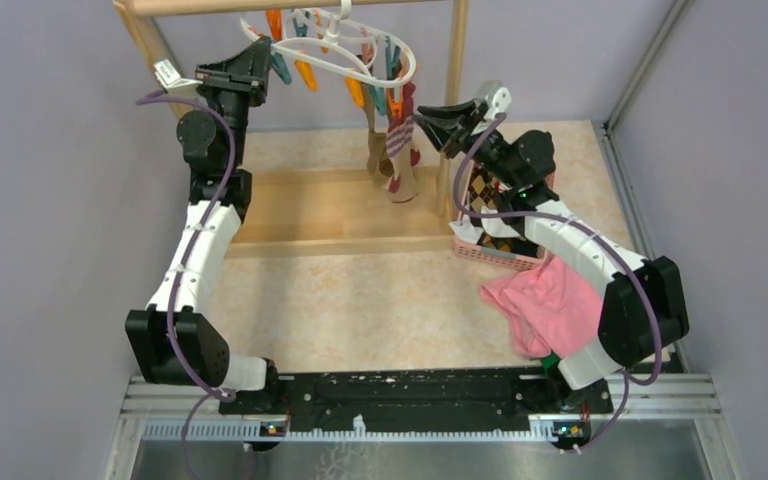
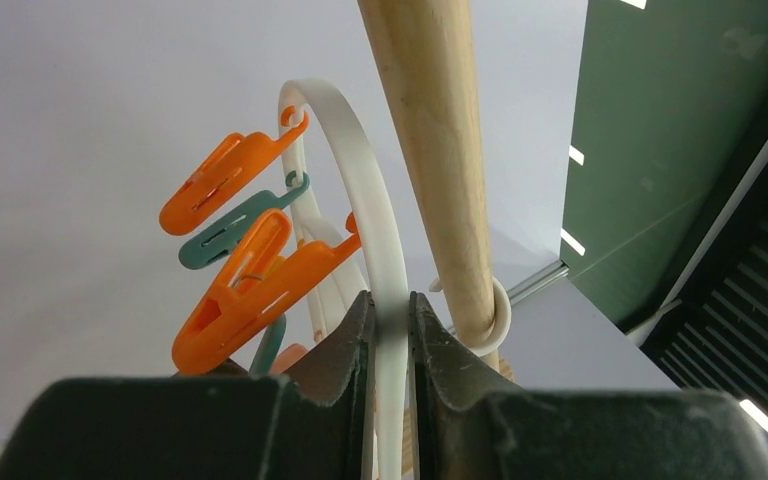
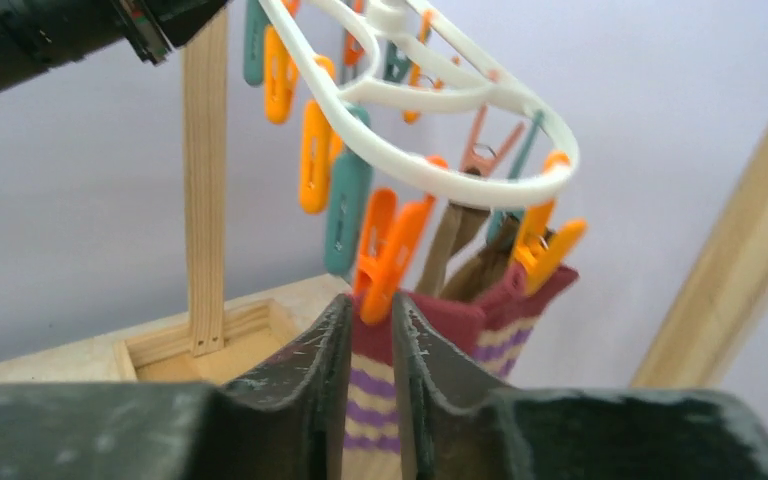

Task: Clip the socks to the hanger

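The white oval hanger point(image 1: 345, 68) hangs from the frame, and my left gripper is shut on its rim at the left. Maroon, cream and purple striped socks point(image 1: 400, 145) dangle from its right side. In the right wrist view, an orange clip point(image 3: 392, 255) and a yellow-orange clip point(image 3: 547, 246) sit at the maroon cuff point(image 3: 440, 322) of the striped socks. Brown socks point(image 3: 447, 238) hang behind. My right gripper is slightly open, at the right side of the socks, with a striped sock visible between its fingers.
Several unused orange and teal clips point(image 3: 348, 205) hang along the rim. A wooden post point(image 1: 454, 85) stands near my right gripper. A pink basket point(image 1: 500, 256) of socks and a pink cloth point(image 1: 550, 308) lie at the right. The front table area is clear.
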